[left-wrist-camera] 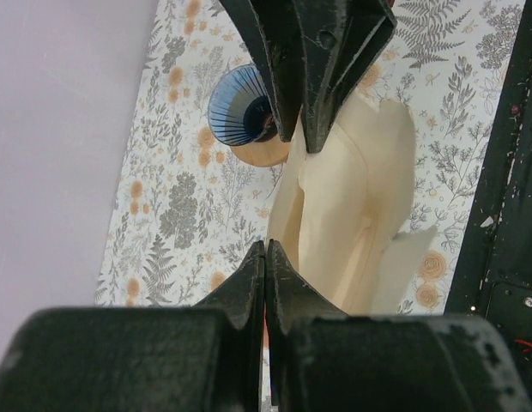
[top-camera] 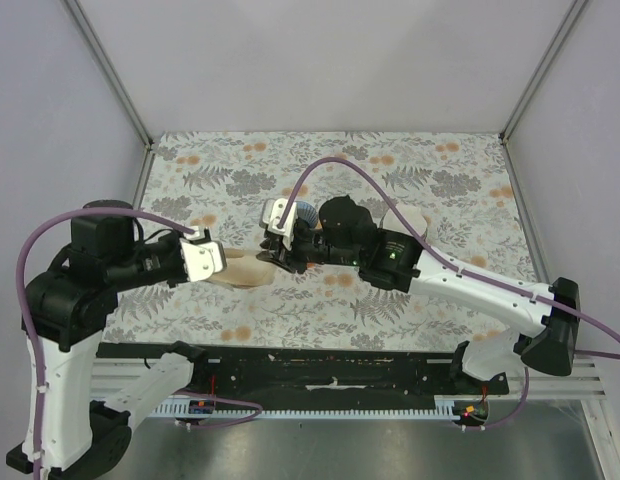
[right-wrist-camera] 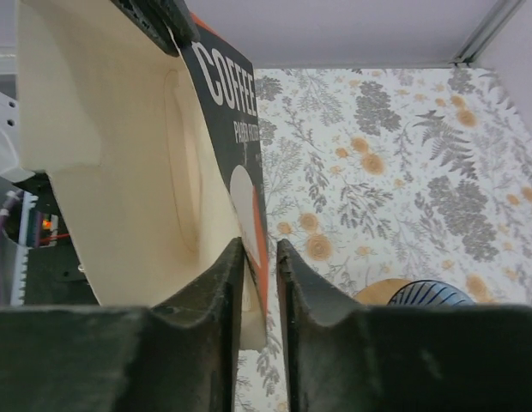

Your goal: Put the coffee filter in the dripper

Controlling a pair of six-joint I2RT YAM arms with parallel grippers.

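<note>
A cream paper filter pack [top-camera: 245, 270], its dark "COFFEE" label [right-wrist-camera: 232, 112] facing the right wrist camera, is held up between my grippers. My left gripper is shut at the pack's edge; whether paper is between its tips is unclear. My right gripper is at the pack's other end, its fingers slightly apart over the paper; its grip is unclear. The dripper [left-wrist-camera: 236, 107], with blue ribbed sides and a wooden base, stands behind the pack, partly hidden.
A round white stack [top-camera: 408, 215] stands right of the dripper, behind the right arm. The floral mat's back is clear.
</note>
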